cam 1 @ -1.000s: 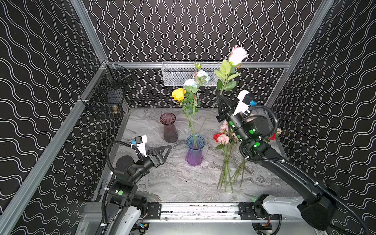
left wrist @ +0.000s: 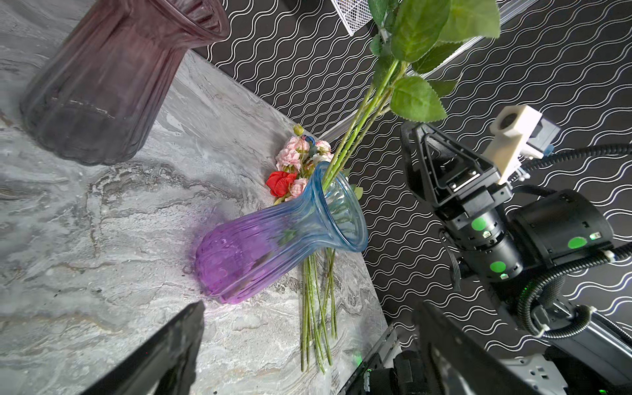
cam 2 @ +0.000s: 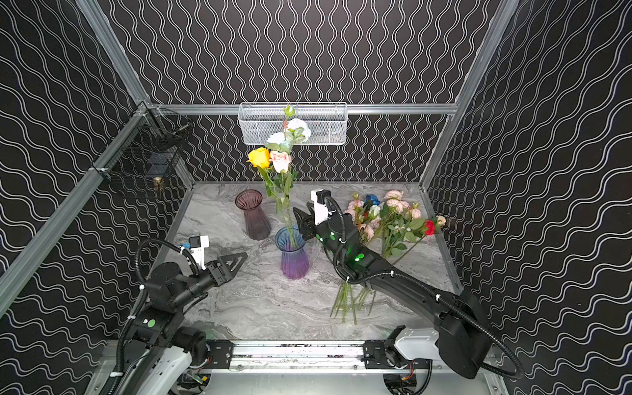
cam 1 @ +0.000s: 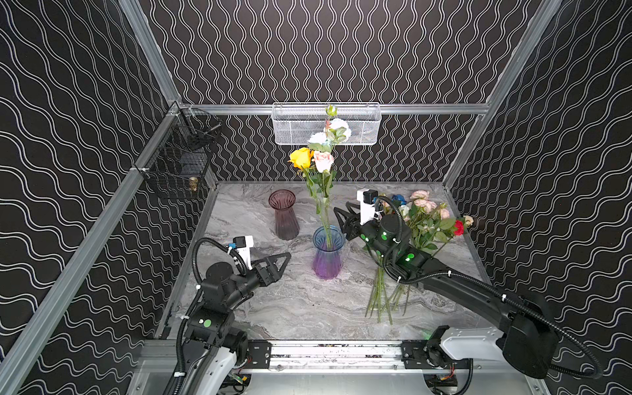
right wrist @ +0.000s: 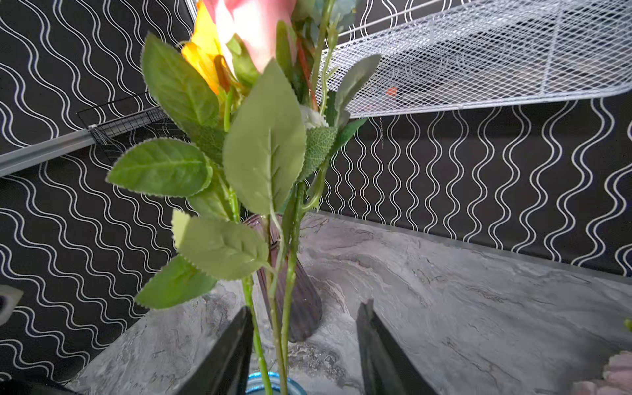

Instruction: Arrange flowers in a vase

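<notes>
Several flowers, among them a yellow rose (cam 1: 301,158) and a pale pink rose (cam 1: 322,160), stand upright in the blue-purple vase (cam 1: 327,262). Just right of their stems is my right gripper (cam 1: 343,218), open; its fingers flank the stems and the vase's rim in the right wrist view. My left gripper (cam 1: 281,263) stands open and empty, left of that vase. An empty dark mauve vase (cam 1: 285,217) stands behind it. More roses, pink, red and blue (cam 2: 372,199), lie on the table at the right, partly hidden by the right arm.
A white wire basket (cam 1: 289,125) hangs on the back wall and a black wire basket (cam 1: 174,164) on the left. The marble table (cam 1: 243,302) is clear at the front centre and around the mauve vase.
The pink rose that my right gripper carried now stands among the flowers in the vase. That gripper has moved left and down and is empty. The left gripper has shifted slightly down.
</notes>
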